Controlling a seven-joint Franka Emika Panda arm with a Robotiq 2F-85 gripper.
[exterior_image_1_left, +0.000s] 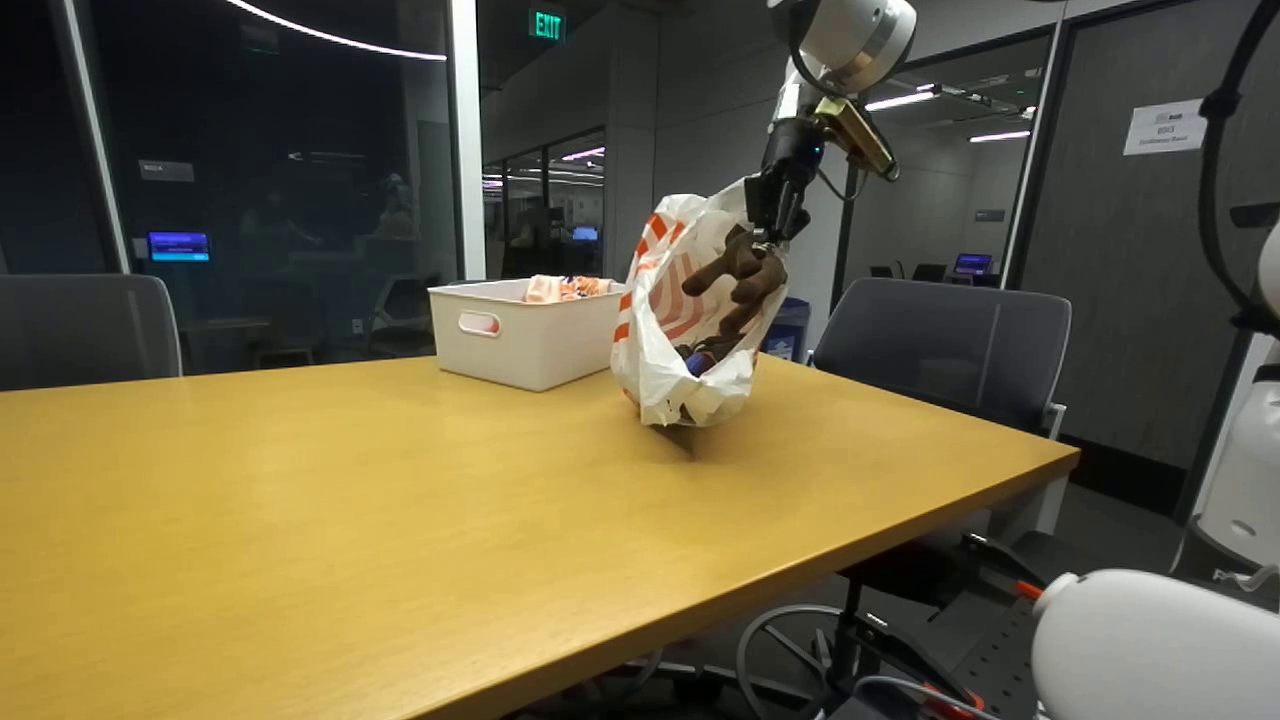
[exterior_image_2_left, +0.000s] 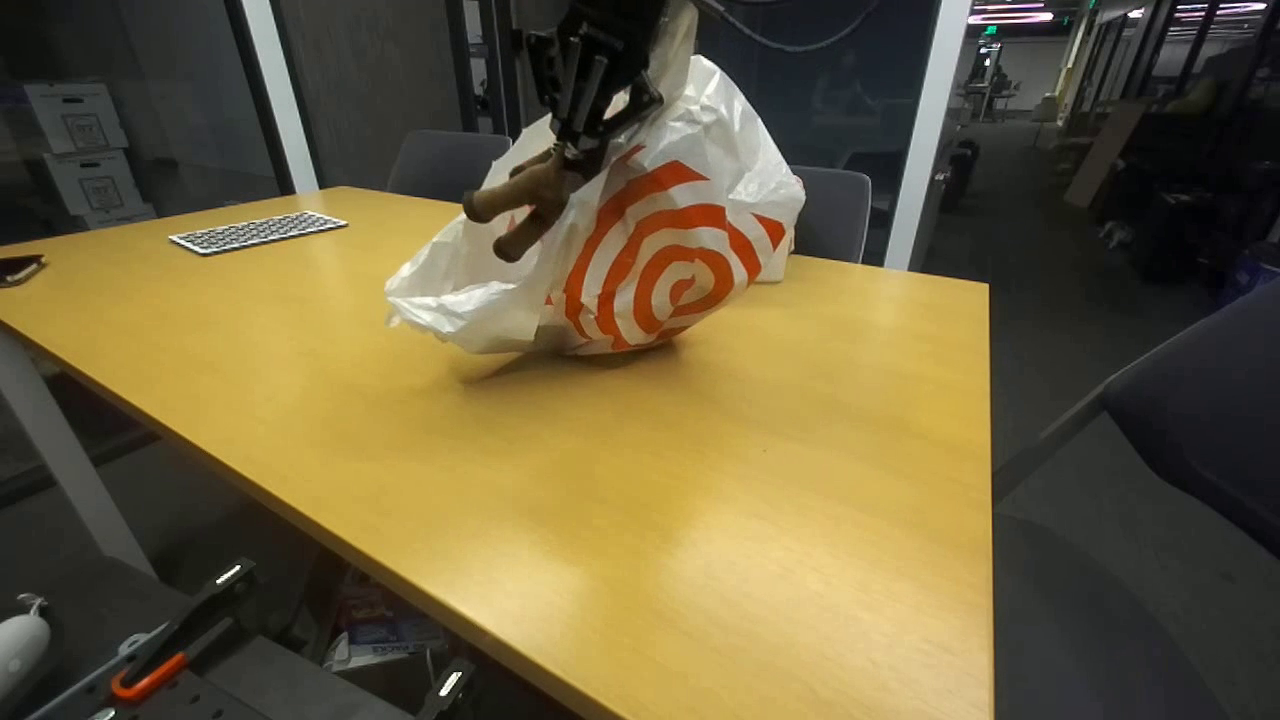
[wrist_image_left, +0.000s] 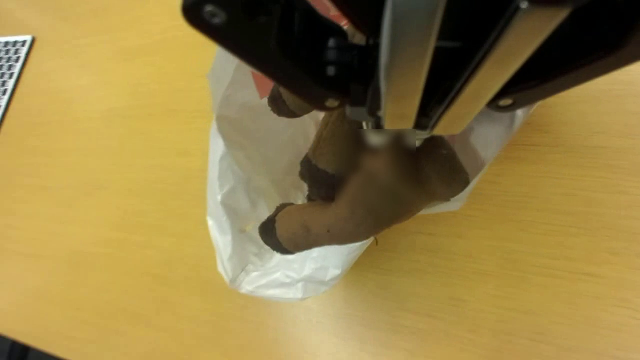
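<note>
My gripper (exterior_image_1_left: 770, 238) is shut on a brown plush toy (exterior_image_1_left: 741, 278) with stubby limbs. In the wrist view the plush toy (wrist_image_left: 360, 207) hangs below the fingers, its limb ends dark brown. A white plastic bag (exterior_image_1_left: 654, 360) with an orange-red spiral print surrounds the toy on the far side, its mouth tilted open. In exterior view 2, the bag (exterior_image_2_left: 744, 144) reaches up beside the gripper (exterior_image_2_left: 585, 154), and the limbs stick out over its opening. Something dark and blue (exterior_image_1_left: 702, 361) shows low inside the bag. Whether the bag's underside touches the table cannot be told.
A white bin (exterior_image_1_left: 510, 342) with patterned cloth (exterior_image_1_left: 564, 288) inside stands behind and beside the bag. In exterior view 2, a keyboard (exterior_image_2_left: 258, 232) lies near the far left edge. Most of the wooden table (exterior_image_1_left: 360, 528) is clear.
</note>
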